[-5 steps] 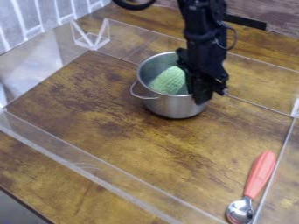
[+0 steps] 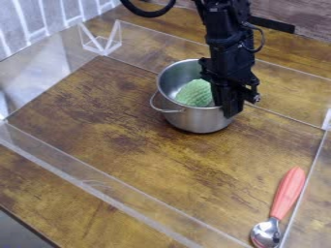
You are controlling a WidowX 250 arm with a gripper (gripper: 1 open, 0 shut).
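Observation:
A steel pot with wire handles stands on the wooden table, centre-right of the camera view, holding a textured green item. My black gripper reaches down over the pot's right side, its tips at or just inside the rim. The fingertips are dark and overlap the pot, so whether anything is between them is hard to see; the gripper looks shut.
A spoon with a red handle lies at the lower right. Clear plastic panels edge the work area, with a white bracket at the upper left. The table's left and lower middle are clear.
The gripper has shifted slightly over the pot's right side, and the pot appears to have moved very slightly with it. The spoon is unchanged.

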